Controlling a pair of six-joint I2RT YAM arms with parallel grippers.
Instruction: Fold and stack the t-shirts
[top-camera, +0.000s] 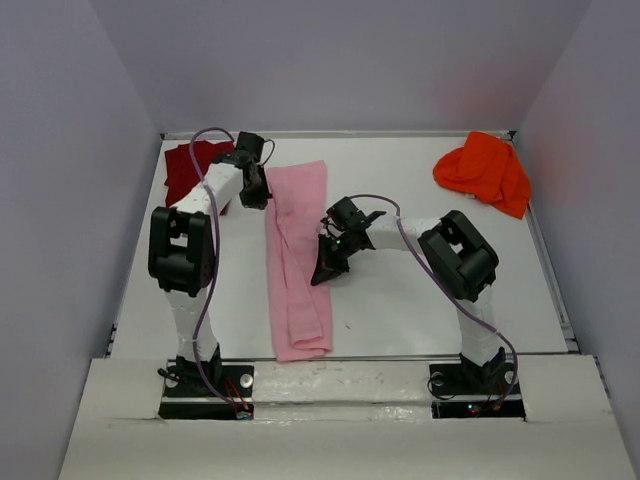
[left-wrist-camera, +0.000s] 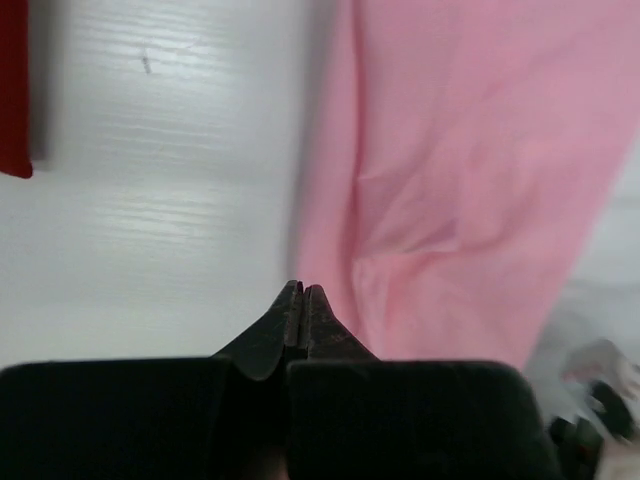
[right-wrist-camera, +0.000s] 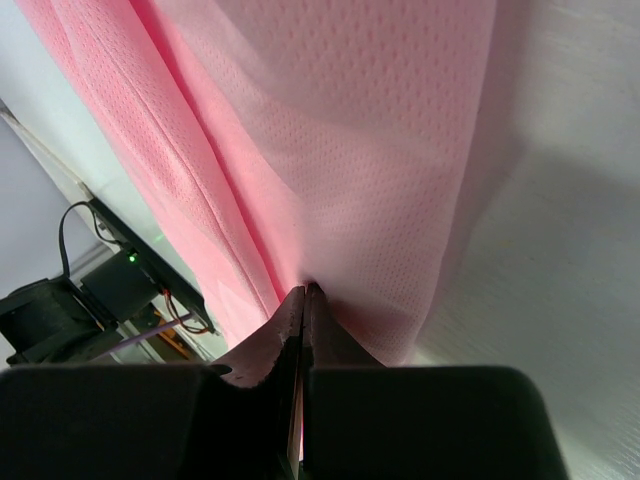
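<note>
A pink T-shirt (top-camera: 296, 270) lies in a long folded strip down the middle of the table, with a lengthwise crease. Over its upper left edge hangs my left gripper (top-camera: 262, 200), shut; in the left wrist view its fingertips (left-wrist-camera: 315, 310) are beside the fabric edge, nothing visible between them. My right gripper (top-camera: 318, 275) is shut low on the shirt's right half; in the right wrist view its tips touch or nearly touch the pink fabric (right-wrist-camera: 380, 180), and whether any is pinched cannot be seen.
A dark red cloth (top-camera: 185, 175) lies at the back left, partly under my left arm. An orange cloth (top-camera: 480, 170) lies at the back right. The table (top-camera: 410, 310) is bare right of the shirt and at its front left.
</note>
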